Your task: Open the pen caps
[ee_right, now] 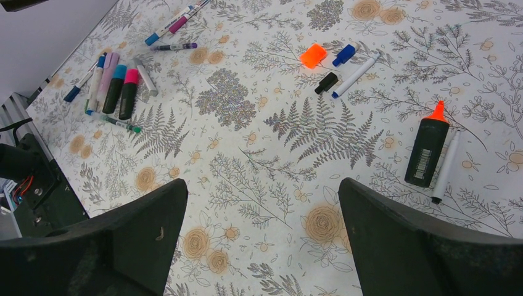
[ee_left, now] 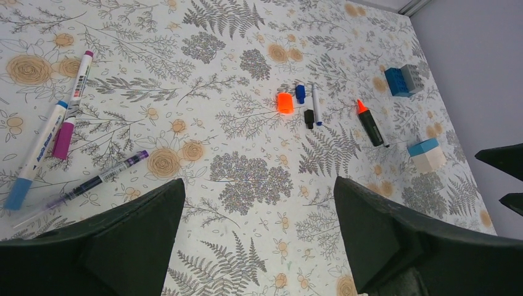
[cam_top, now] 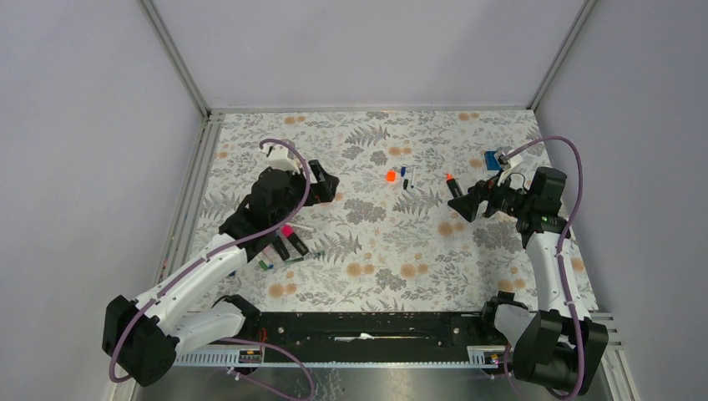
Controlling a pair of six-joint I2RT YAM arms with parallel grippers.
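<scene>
My left gripper hangs open and empty over the left side of the mat, near a blue-capped marker [ee_left: 37, 154], a purple-pink marker [ee_left: 74, 105] and a clear pen [ee_left: 98, 179]. My right gripper is open and empty at the right, beside a dark highlighter with orange tip [ee_right: 425, 154] and a white marker [ee_right: 447, 166]. At the middle lie an orange cap [ee_right: 312, 55], a black cap [ee_right: 327, 83], a blue cap [ee_right: 345, 54] and a white pen [ee_right: 356, 76]. More capped markers [ee_right: 114, 92] lie at the left.
Blue and grey blocks [ee_left: 398, 82] and a blue-and-cream block [ee_left: 427, 160] sit at the right. The front centre of the floral mat is mostly clear. Walls border the mat.
</scene>
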